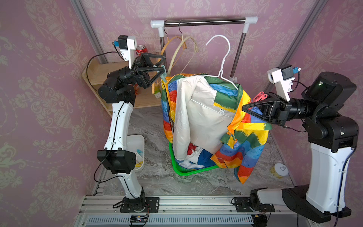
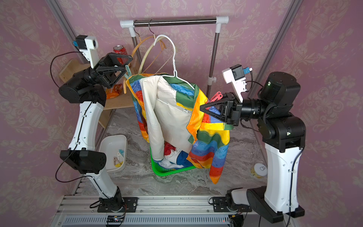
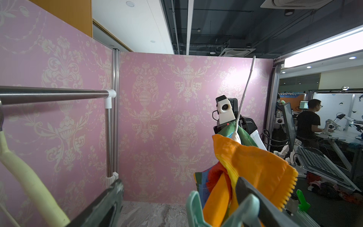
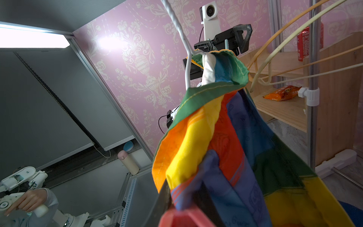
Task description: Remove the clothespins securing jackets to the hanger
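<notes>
The rainbow jacket (image 1: 247,132) with its cream lining hangs on a white hanger (image 1: 226,56), whose hook is free of the rail. A teal clothespin (image 2: 127,71) is clipped at the jacket's left shoulder. Around its handles stands my left gripper (image 1: 164,64), part open; in the left wrist view the clothespin (image 3: 194,208) shows between the fingers, nearer the right one. My right gripper (image 1: 245,109) is shut on the jacket's other shoulder, where cloth (image 4: 185,189) bunches between its fingers. A pink clothespin (image 1: 261,97) sits just above that gripper; its clipped end is hidden.
Below stands a green basket (image 1: 185,173) of clothes. A white tray (image 2: 107,145) with several clothespins lies at left. Wooden hangers (image 1: 174,53) hang from the metal rail (image 1: 211,22), close to my left gripper. A red can (image 2: 120,50) stands on the shelf.
</notes>
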